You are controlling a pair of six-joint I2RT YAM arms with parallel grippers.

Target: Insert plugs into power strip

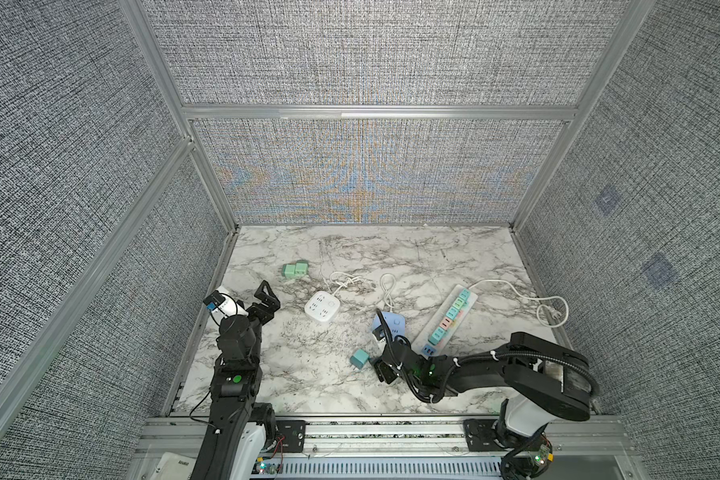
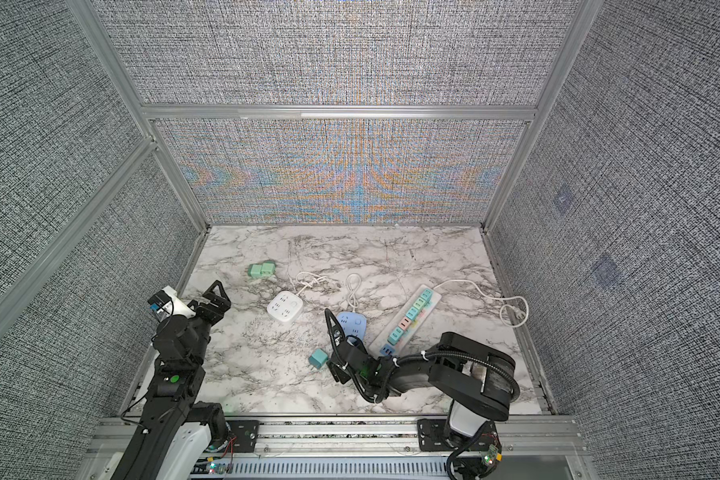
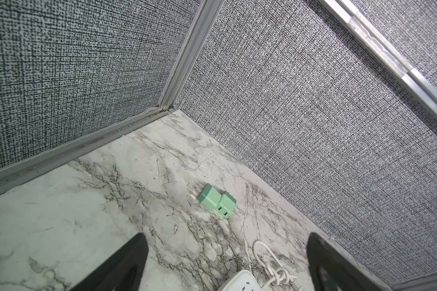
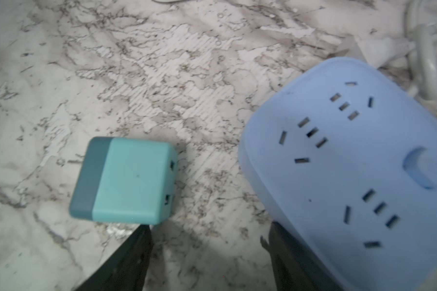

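Note:
A teal plug [image 4: 126, 179] lies on the marble table just left of the blue square power strip [image 4: 344, 150]. My right gripper is low at their near side, open with nothing between its fingers. Two green plugs [image 1: 295, 269] lie at the back left. A white square power strip [image 1: 322, 306] sits in the middle; a long strip [image 1: 448, 319] with colored sockets lies to the right, partly behind the right arm in the top views. My left gripper hangs open at the left, above the table, with nothing held.
White cables [image 1: 552, 312] are looped at the right and behind both square strips. The table's back part is mostly clear. Grey panels and rails enclose the table on the sides and back.

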